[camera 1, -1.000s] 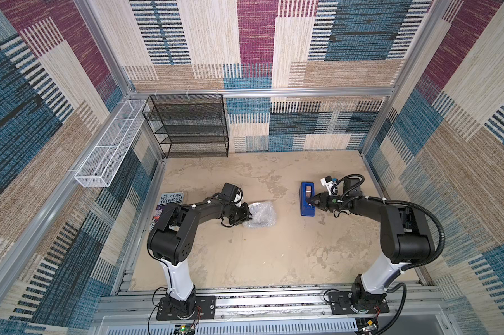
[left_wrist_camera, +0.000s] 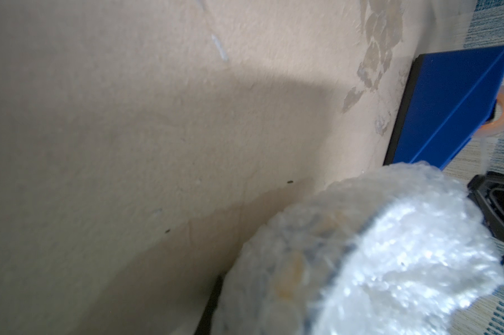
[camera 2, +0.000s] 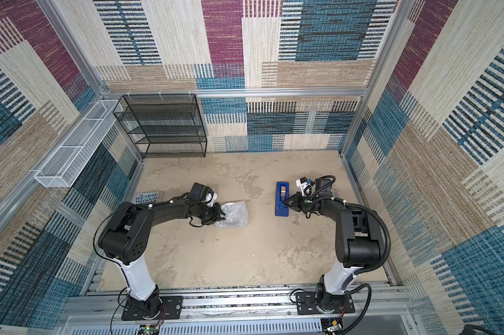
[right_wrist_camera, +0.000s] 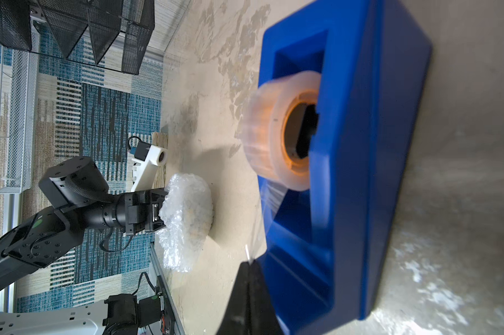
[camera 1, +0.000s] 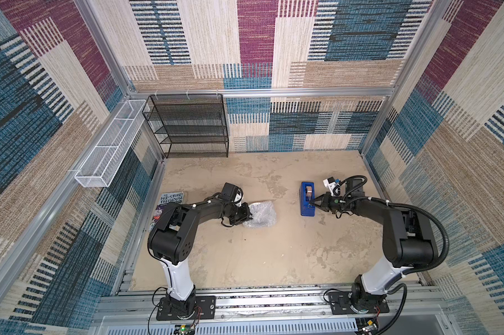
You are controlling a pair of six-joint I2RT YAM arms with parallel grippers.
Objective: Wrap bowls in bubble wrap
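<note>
A bundle of clear bubble wrap [camera 1: 261, 214] is held at its left side by my left gripper [camera 1: 246, 215], which is shut on it. In the left wrist view the wrap [left_wrist_camera: 397, 251] fills the lower right and hides the fingertips; yellowish and dark patches show faintly through it. The blue tape dispenser [right_wrist_camera: 347, 167] stands upright on the table, with a roll of clear tape [right_wrist_camera: 282, 131] in it. My right gripper is shut at the dispenser's near side. A thin clear strip [right_wrist_camera: 271, 201] runs from the roll down to its fingertips.
A book [camera 1: 172, 198] lies at the table's left, partly behind the left arm. Behind it stands a black mesh shelf [camera 1: 190, 125], and a white wire basket [camera 1: 112, 144] hangs on the left wall. The table between wrap and dispenser is clear, as is the front.
My right gripper has shifted slightly to the right and its wrist has turned a little. The left arm, the wrap and the dispenser look unmoved.
</note>
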